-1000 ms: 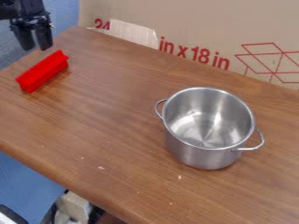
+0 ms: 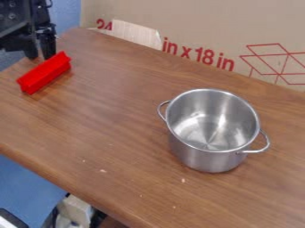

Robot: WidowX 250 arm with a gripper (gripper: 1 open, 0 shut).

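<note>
My black gripper (image 2: pixel 38 44) is at the upper left edge of the view, just above and behind a long red block (image 2: pixel 45 72) lying on the wooden table near its left edge. The gripper is partly cut off by the frame, and it is too small and dark to tell whether it is open or shut. A steel pot (image 2: pixel 212 131) with two side handles stands upright on the right half of the table.
A cardboard box (image 2: pixel 233 40) with red printing stands along the back, with a white piece (image 2: pixel 134 32) before it. The middle and front of the table (image 2: pixel 119 160) are clear. Blue surface shows beyond the left edge.
My gripper has moved slightly down toward the red block over the last second. The block and the pot look unmoved.
</note>
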